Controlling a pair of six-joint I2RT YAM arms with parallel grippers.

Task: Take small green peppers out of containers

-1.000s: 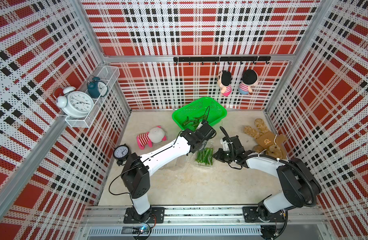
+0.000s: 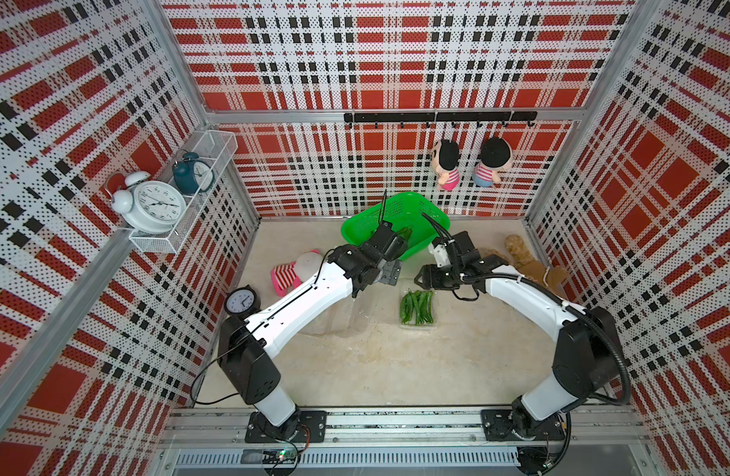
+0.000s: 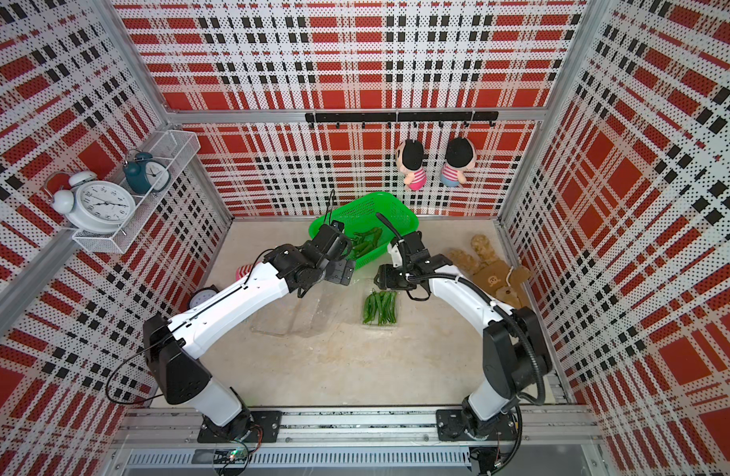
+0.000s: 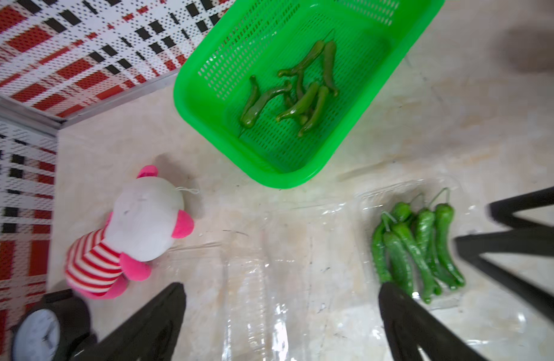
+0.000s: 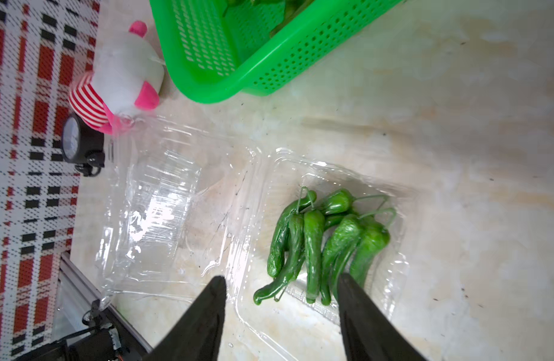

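Several small green peppers [image 5: 314, 246] lie together in the right-hand half of a clear plastic container [image 5: 403, 264] with a hinged lid [image 5: 162, 222] folded open to the left. My right gripper hangs above its far side, fingers apart with nothing between them. Behind the container stands a green basket [image 4: 283, 179]; other peppers [image 4: 301, 99] rest on its floor. My left gripper is wide open and empty, left of the filled half and over the lid, as the left wrist view has it. Part of the basket is hidden by the left arm in the top left view.
A striped plush toy [image 4: 132, 228] and a black clock [image 4: 48, 328] occupy the left side of the table. A brown teddy bear [image 3: 496, 273] lies at the right. The two grippers are close to each other. Bare table stretches along the front [image 2: 428, 369].
The container with its peppers has shifted slightly right in the last second. Both grippers are now farther toward the back than a second ago, the right one nearer the basket.
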